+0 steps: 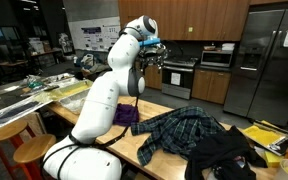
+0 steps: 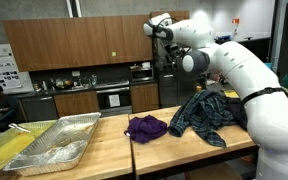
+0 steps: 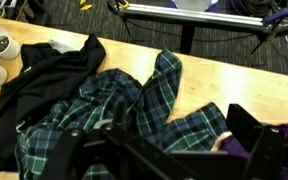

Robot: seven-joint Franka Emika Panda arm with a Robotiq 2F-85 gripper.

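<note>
A dark green-blue plaid cloth point(image 1: 182, 130) lies crumpled across the wooden table, with a black cloth point(image 1: 224, 152) to its right in exterior view 1. Left of the plaid one, a purple cloth point(image 2: 147, 128) sits in a loose heap. High above the table is my gripper, well clear of all the cloths. Its fingers point(image 3: 256, 137) are spread wide in the wrist view, so it stands open and nothing shows between them. Below them spreads the plaid cloth point(image 3: 104, 105); the purple cloth is partly hidden by the right finger.
Foil-like trays point(image 2: 64, 142) stand at the table's left side in exterior view 2. A yellow item point(image 1: 264, 135) and cups lie at the right end in exterior view 1. Stools point(image 1: 29, 150) stand beside the table. Bare wood point(image 2: 109, 140) shows between trays and purple cloth.
</note>
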